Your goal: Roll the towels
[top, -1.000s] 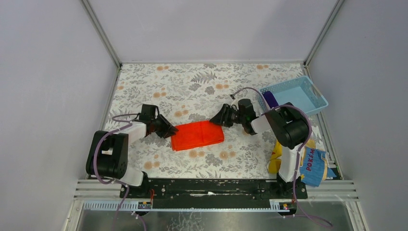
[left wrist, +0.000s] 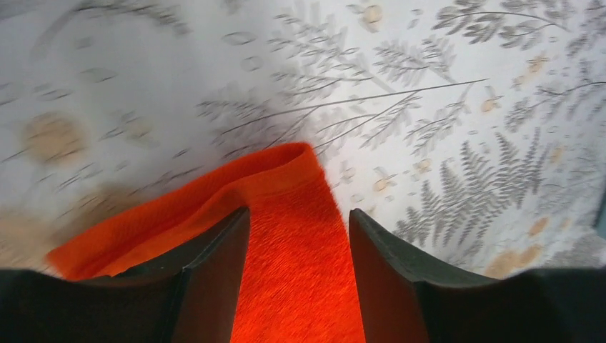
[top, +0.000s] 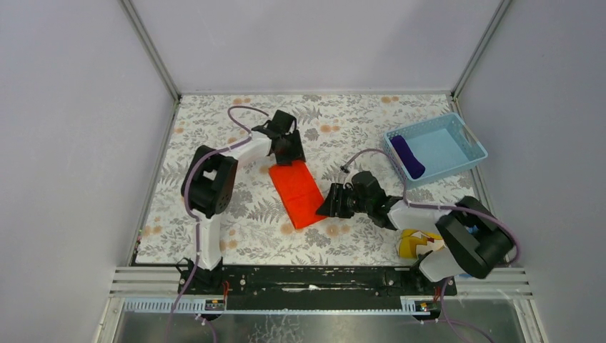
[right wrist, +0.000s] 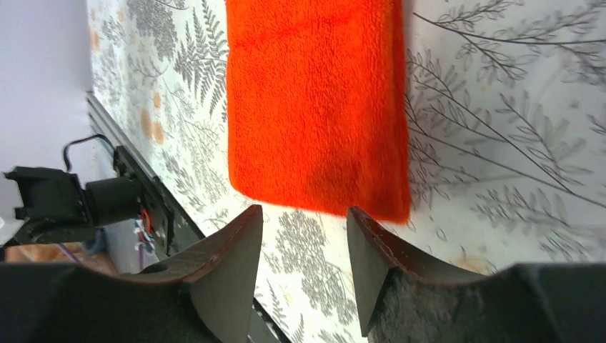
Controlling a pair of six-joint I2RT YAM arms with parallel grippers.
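Note:
A red towel lies folded on the floral surface, turned lengthwise front to back. My left gripper is over its far end; in the left wrist view the fingers stand apart at the folded corner, with nothing clearly held. My right gripper is at the near right corner; in the right wrist view it stands open below the towel's edge, with nothing between its fingers.
A blue basket at the right holds a dark purple rolled towel. Yellow cloth lies at the front right, partly under the right arm. The back and left of the surface are clear.
The towel has turned from crosswise to lengthwise. My left gripper moved toward the back and right; my right gripper moved toward the front.

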